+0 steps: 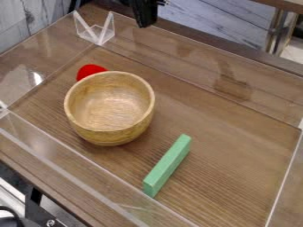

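My gripper [147, 16] is at the top edge of the view, above the back of the table and right of a clear wire-like stand; it looks shut, nothing visible between its fingers, though mostly cut off. A wooden bowl [109, 108] sits left of centre, with a red object [90, 72] behind it, partly hidden by the rim. A green bar [167, 165] lies at the front right.
The clear stand [95, 28] is at the back left. The table's back right [228, 106] is bare. A ledge runs along the top right.
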